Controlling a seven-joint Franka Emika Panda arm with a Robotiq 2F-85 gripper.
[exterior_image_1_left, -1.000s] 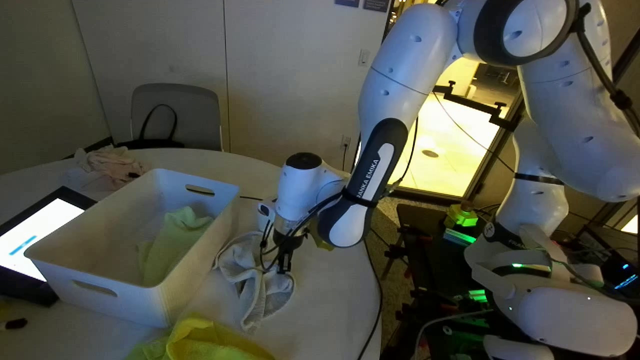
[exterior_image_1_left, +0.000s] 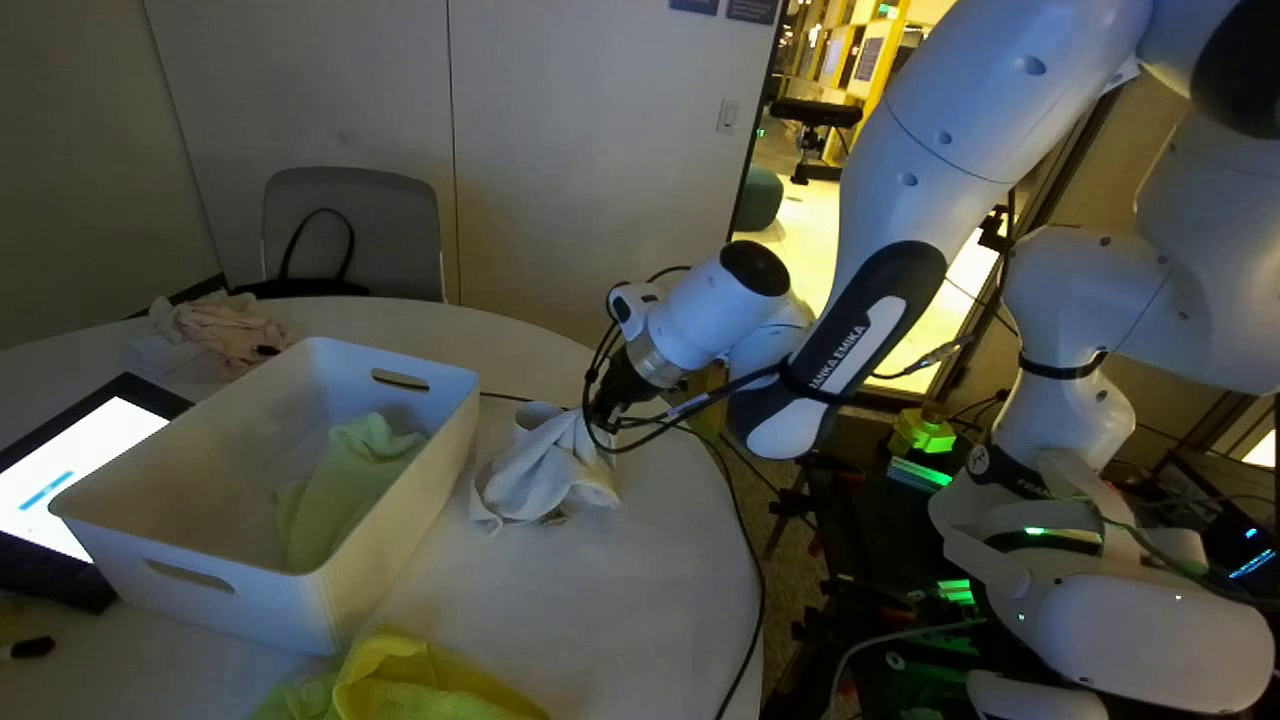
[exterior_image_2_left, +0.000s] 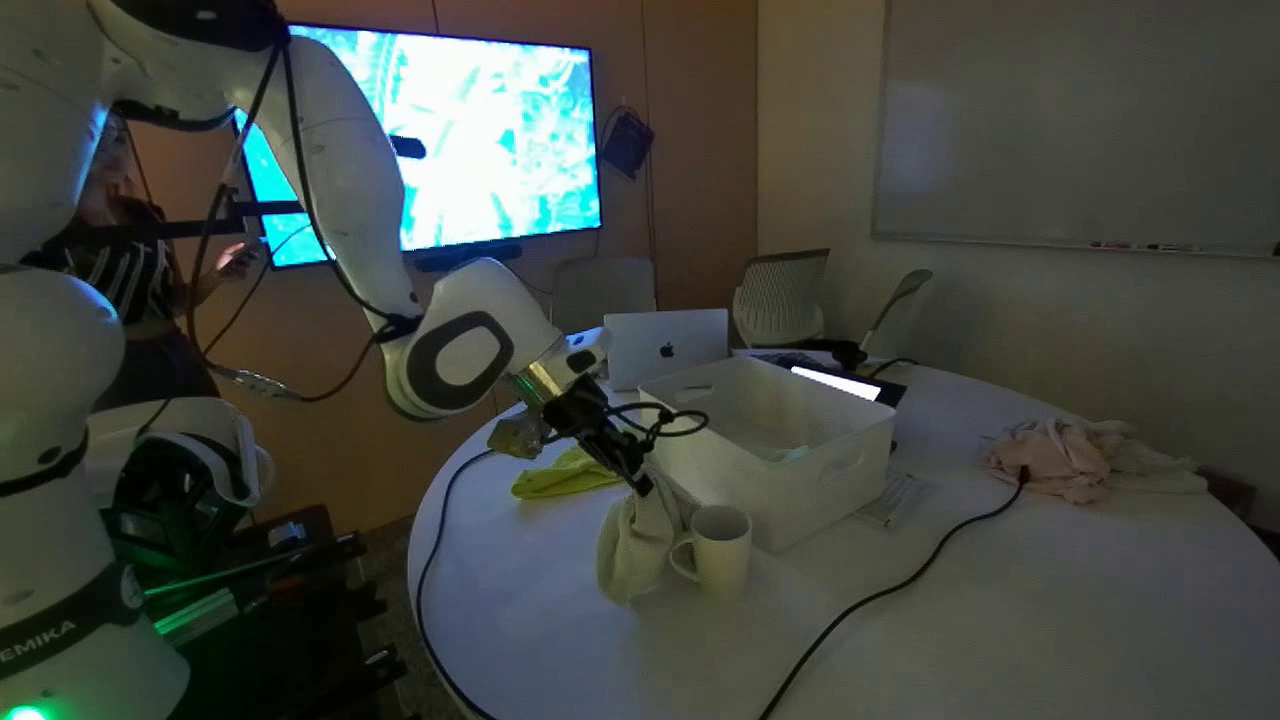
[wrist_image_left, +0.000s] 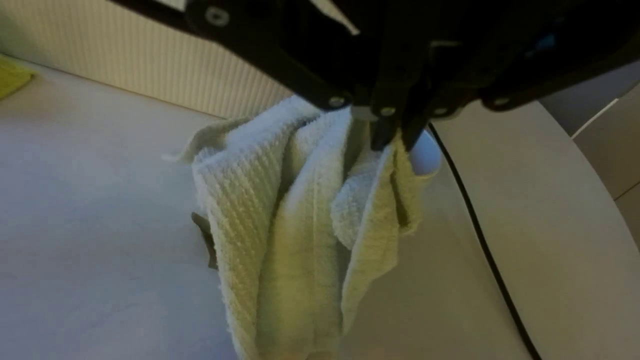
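A whitish towel (exterior_image_1_left: 549, 466) hangs in folds from my gripper (exterior_image_1_left: 603, 420), beside the white bin's right side. In the wrist view the fingertips (wrist_image_left: 382, 135) of my gripper pinch the towel's upper edge, and the cloth (wrist_image_left: 294, 240) drapes down toward the table. Exterior view 2 shows the towel (exterior_image_2_left: 636, 546) held next to a white mug (exterior_image_2_left: 722, 550). Only a bit of the mug (wrist_image_left: 425, 155) shows behind the cloth in the wrist view. A small dark piece (wrist_image_left: 205, 237) peeks out from under the towel's left side.
The white bin (exterior_image_1_left: 408, 504) holds a green cloth (exterior_image_1_left: 348, 480). A yellow cloth (exterior_image_1_left: 420, 684) lies at the near edge, a pinkish cloth (exterior_image_2_left: 1056, 456) farther off. A black cable (exterior_image_2_left: 888, 588) crosses the table. Beside the bin sits a lit screen (exterior_image_1_left: 72, 480).
My gripper has moved back and to the right, tilting, with the towel in it. The towel lay spread on the table before and is now gathered up and hanging.
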